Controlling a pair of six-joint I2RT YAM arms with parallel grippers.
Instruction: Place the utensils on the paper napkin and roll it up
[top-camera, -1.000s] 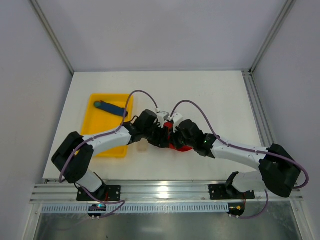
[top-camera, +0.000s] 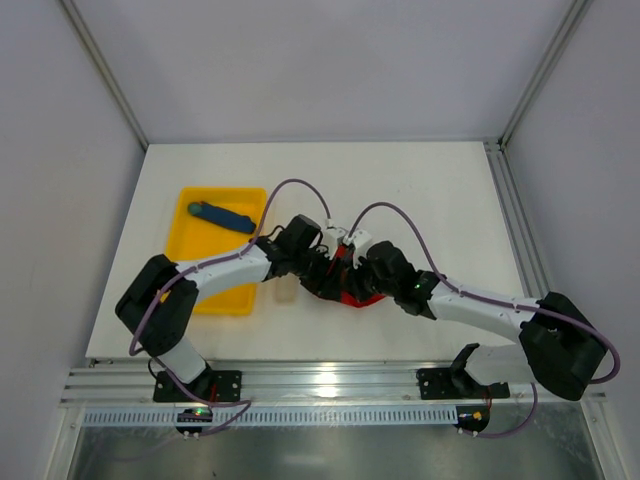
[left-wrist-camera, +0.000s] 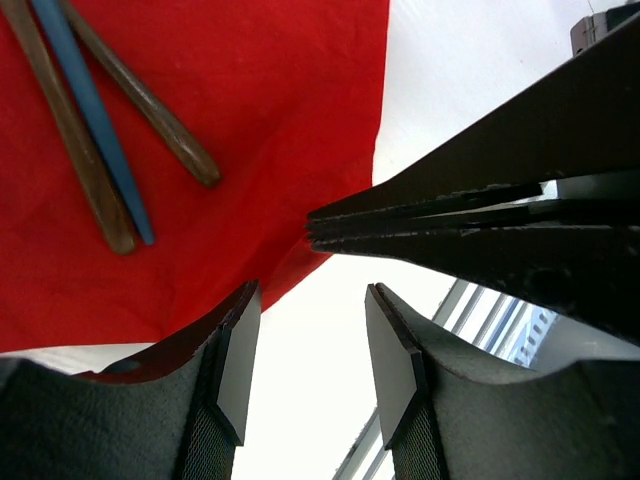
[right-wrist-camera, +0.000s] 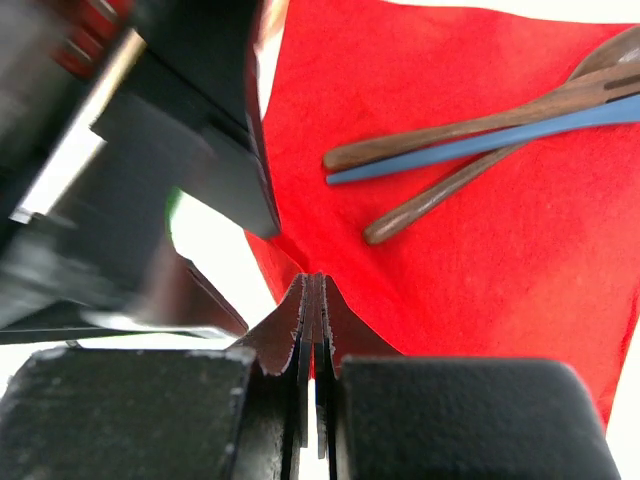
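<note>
The red napkin (right-wrist-camera: 480, 270) lies on the white table, mostly hidden by both hands in the top view. On it rest a wooden fork (right-wrist-camera: 450, 135), a blue utensil (right-wrist-camera: 420, 158) and a wooden spoon (right-wrist-camera: 440, 190), their handles crossing. My right gripper is shut at a napkin corner; the left wrist view shows a bit of red at its fingertips (left-wrist-camera: 330, 240). Close beside it, my left gripper stands open, its left finger (left-wrist-camera: 240, 360) over the napkin's edge. Only bare table and a little of that edge show between its fingers.
A yellow tray (top-camera: 178, 245) holding a dark blue item (top-camera: 225, 217) stands on the left. The two hands nearly touch over the napkin, leaving little room between them. The back and right of the table (top-camera: 440, 190) are clear.
My left hand has shifted a little to the right. The right hand has moved slightly right and toward the front edge, and a bit more red shows between them.
</note>
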